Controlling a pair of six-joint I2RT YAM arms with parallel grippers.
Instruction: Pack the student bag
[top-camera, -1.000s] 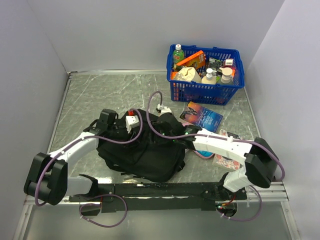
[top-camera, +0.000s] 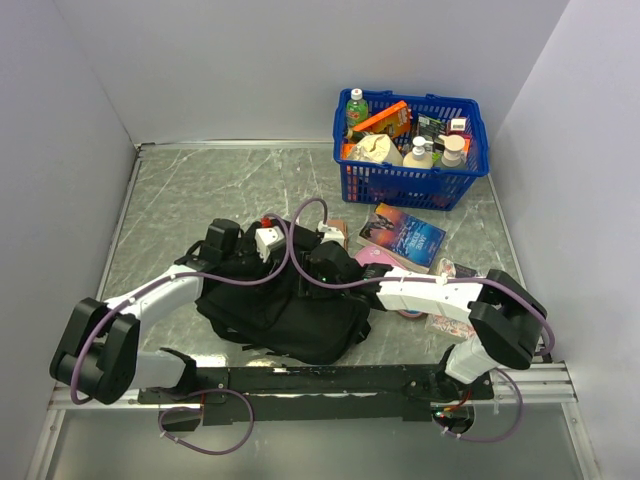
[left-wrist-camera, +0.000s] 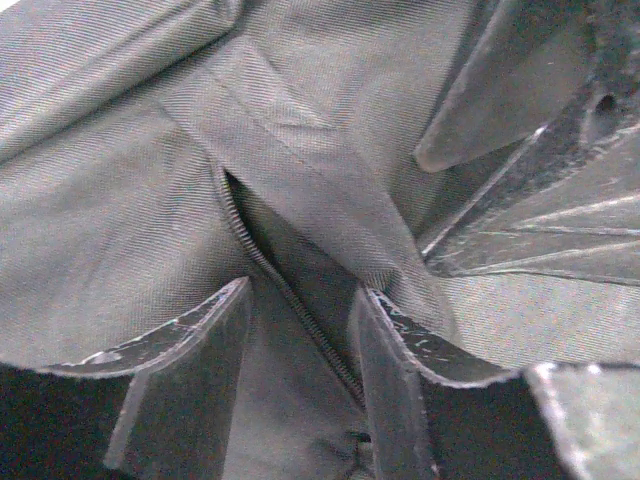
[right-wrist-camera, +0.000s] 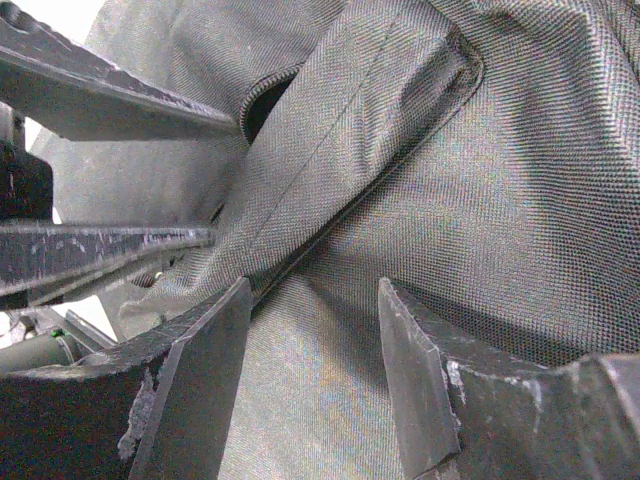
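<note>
The black bag (top-camera: 290, 330) lies at the front middle, its zipper (left-wrist-camera: 290, 300) running down beside a fabric flap in the left wrist view. My left gripper stands open over this zipper, fingertips close to the fabric. My right gripper is part open at the bag, right of the left one, above a long fabric flap (right-wrist-camera: 340, 120); I see nothing clearly held between its fingers. The other gripper's fingers reach into each wrist view.
A full blue basket (top-camera: 410, 185) stands at the back right. A book (top-camera: 400, 235), a pink item (top-camera: 375, 255) and printed items (top-camera: 450, 325) lie right of the bag. The marble table is bare at the left rear.
The right arm and gripper have shifted slightly at the bag over the last second, its hose moving with it. The left arm has moved only slightly.
</note>
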